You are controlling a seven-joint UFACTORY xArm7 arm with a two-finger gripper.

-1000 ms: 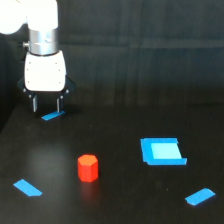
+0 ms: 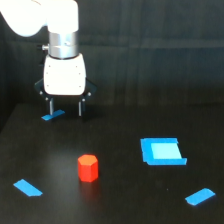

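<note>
A red hexagonal block (image 2: pixel 88 168) sits on the dark table, left of centre and towards the front. Farther back and to the left, my white gripper (image 2: pixel 67 107) hangs down with its dark fingers spread apart. Nothing shows between them, and the block is well clear of them. At the right lies a pale square (image 2: pixel 166 151) with a blue taped border.
Blue tape strips lie at the front left (image 2: pixel 28 188), front right (image 2: pixel 201 197) and back left (image 2: pixel 53 116), the last one close to the gripper. Between the red block and the taped square the table is bare.
My arm has shifted to the right and a little lower in the view, fingers still apart. The red block and the taped square have stayed put.
</note>
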